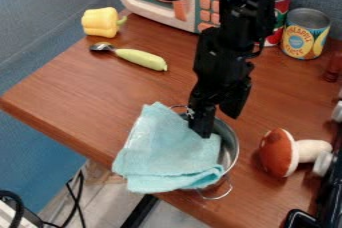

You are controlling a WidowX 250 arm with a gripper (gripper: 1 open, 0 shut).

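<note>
My black gripper [201,122] reaches down into the right side of a metal pot [222,175] near the table's front edge. A light blue cloth [160,157] is draped over the pot and hangs over its left side, its upper part close against the gripper. The fingertips are partly hidden by pot and cloth, so whether they are open or shut on something is unclear.
A toy mushroom [281,154] lies to the right. A yellow pepper [102,22], spoon [103,48], toy microwave [174,0] and cans [305,35] stand at the back. The left middle of the wooden table [94,97] is clear.
</note>
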